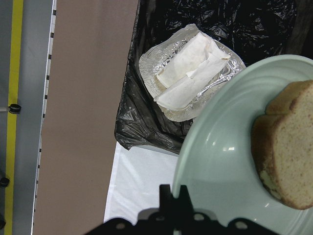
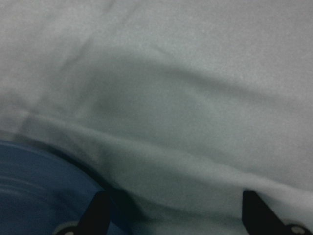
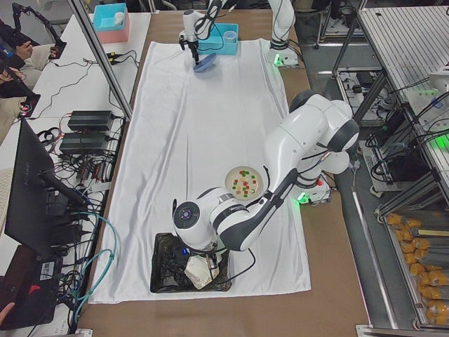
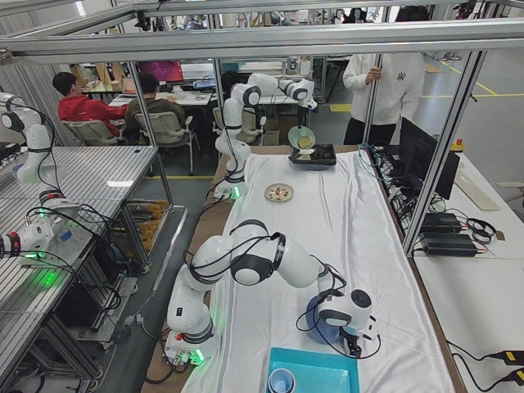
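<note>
My left gripper is shut on the rim of a pale green plate [image 1: 220, 186] holding bread slices [image 1: 288, 152]. The plate is tilted over a bin lined with black plastic [image 1: 142, 117], which holds crumpled foil and white paper [image 1: 186, 73]. My right gripper is open, low beside a blue plate [image 2: 39, 196] at the far end of the table, with nothing visible between its fingers.
A round plate with small colourful pieces [image 3: 244, 182] lies beside the left arm's base. A blue tray [image 4: 313, 368] with a cup stands beside the right arm. The white cloth's middle is clear.
</note>
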